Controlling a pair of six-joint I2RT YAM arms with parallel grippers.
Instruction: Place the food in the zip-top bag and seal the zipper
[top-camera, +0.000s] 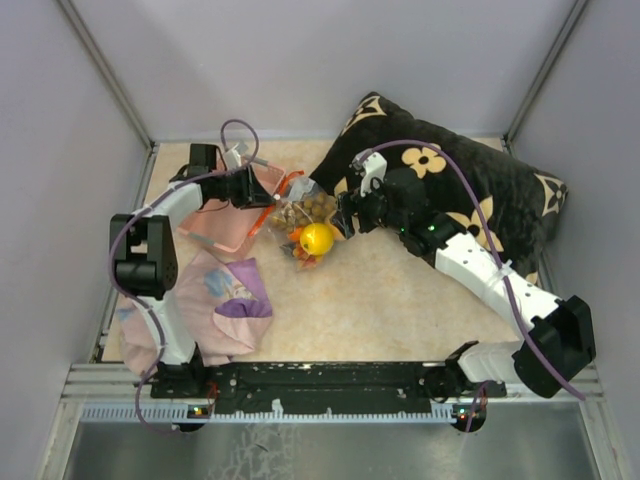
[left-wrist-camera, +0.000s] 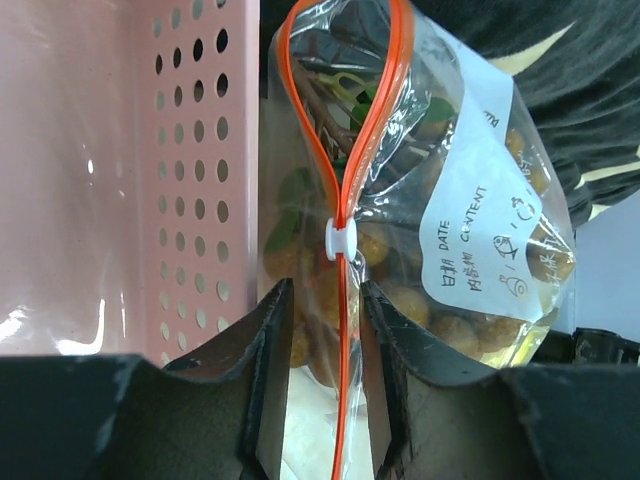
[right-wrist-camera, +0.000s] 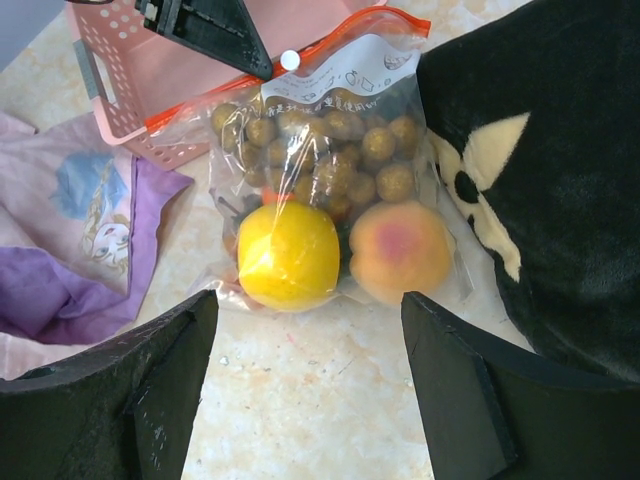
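The clear zip bag (top-camera: 290, 197) lies on the table with a round yellow fruit (right-wrist-camera: 288, 257), a peach (right-wrist-camera: 401, 252) and several small brown round foods (right-wrist-camera: 335, 173) inside. Its orange zipper (left-wrist-camera: 384, 110) is parted into two strips beyond the white slider (left-wrist-camera: 341, 240) and runs as one line on the near side. My left gripper is part open, its fingers on either side of that line, just short of the slider. At the bag's right side, my right gripper (top-camera: 346, 214) stands open; its fingers (right-wrist-camera: 185, 345) hold nothing.
A pink basket (left-wrist-camera: 205, 170) stands close along the zipper side of the bag. A pink and purple cloth (top-camera: 225, 305) lies at the front left, a dark patterned cushion (top-camera: 440, 160) at the back right. The front middle of the table is clear.
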